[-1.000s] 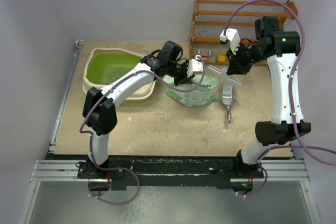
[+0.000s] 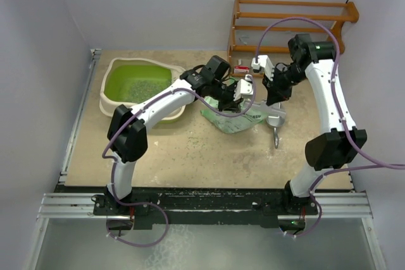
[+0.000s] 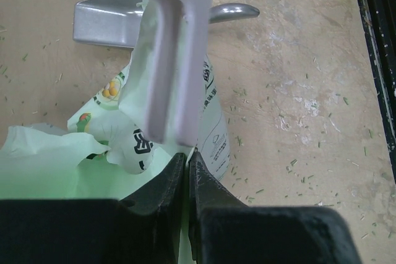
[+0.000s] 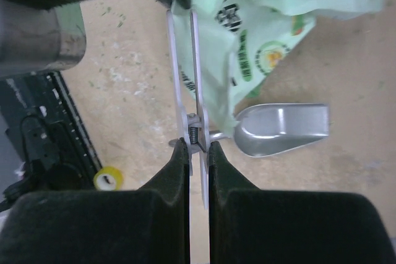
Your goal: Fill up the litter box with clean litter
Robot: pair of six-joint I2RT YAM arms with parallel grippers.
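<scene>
The pale green litter bag (image 2: pixel 231 123) lies on the board with its mouth edge gathered up. My left gripper is shut on that edge. My right gripper is shut on the spring handle of a pale grey bag clip (image 4: pixel 197 78), its two long prongs parted. In the left wrist view the clip (image 3: pixel 151 100) reaches down to just above the left fingertips, its prong ends close to the bag; whether bag film lies between them I cannot tell. The green-lined litter box (image 2: pixel 109 86) stands at left with litter (image 2: pixel 147 90) in it.
A metal scoop (image 3: pixel 105 26) lies beside the bag, its handle towards the front. A yellow tape roll (image 4: pixel 108 178) sits near the edge. Behind stands a wooden rack (image 2: pixel 291 16). Crumbs of litter are scattered over the board; its front middle is clear.
My right gripper has carried the clip left and forward, up to the bag and the left gripper. The left gripper has moved slightly right and forward, still on the bag edge.
</scene>
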